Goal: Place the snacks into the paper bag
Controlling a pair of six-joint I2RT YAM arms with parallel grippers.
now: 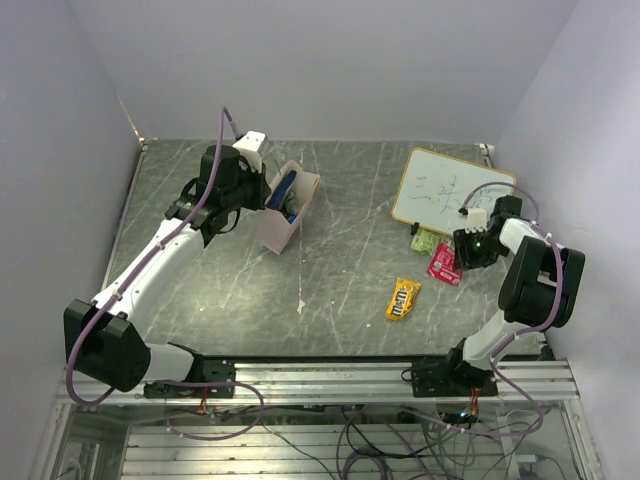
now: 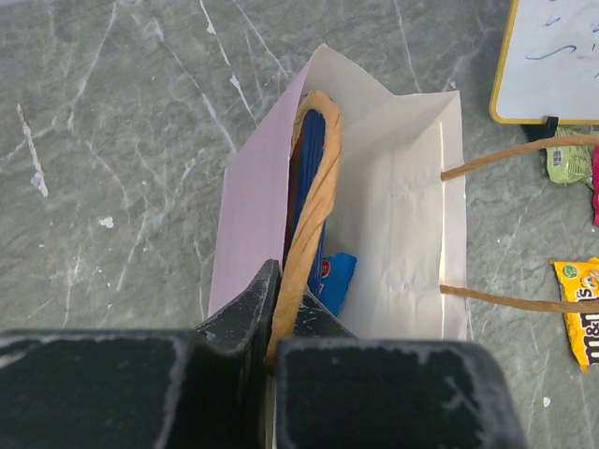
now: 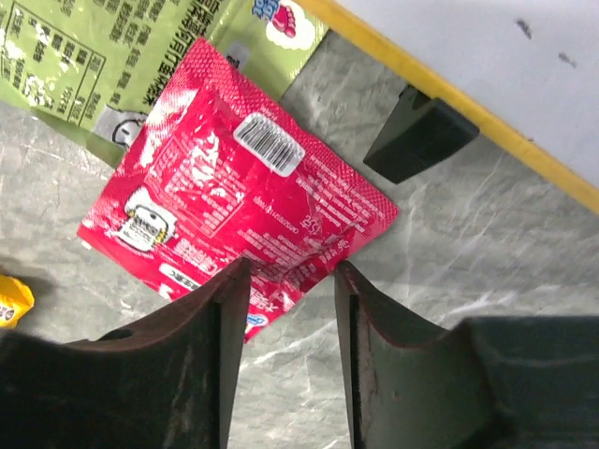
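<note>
The paper bag [image 1: 281,231] stands open at the left of the table, with blue packets [image 2: 338,282] inside. My left gripper is shut on the bag's twisted paper handle [image 2: 320,201]. A red snack packet [image 3: 234,178] lies flat under my right gripper, which is part open. Its fingertips [image 3: 241,269] reach over the packet's near edge; whether they touch it I cannot tell. A green snack packet [image 3: 103,56] lies partly beneath the red one. The yellow M&M's bag [image 1: 403,299] rests apart, nearer the table's front.
A yellow-edged whiteboard [image 1: 450,191] lies behind the packets, with a black clip [image 3: 419,136] at its edge close to the red packet. Bare table spreads between the paper bag and the M&M's.
</note>
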